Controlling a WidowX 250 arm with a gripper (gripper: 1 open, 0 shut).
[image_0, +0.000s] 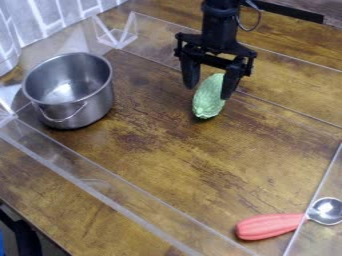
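My black gripper (211, 72) hangs at the upper middle, open, its two fingers spread over a pale green cabbage-like vegetable (209, 98) lying on the wooden table. The fingertips are near the vegetable's upper part and partly in front of it; whether they touch it I cannot tell.
A steel pot (70, 90) stands at the left. A scoop with a red handle (270, 225) lies at the lower right. Clear plastic edging runs along the table (174, 170). The middle and right of the tabletop are mostly free.
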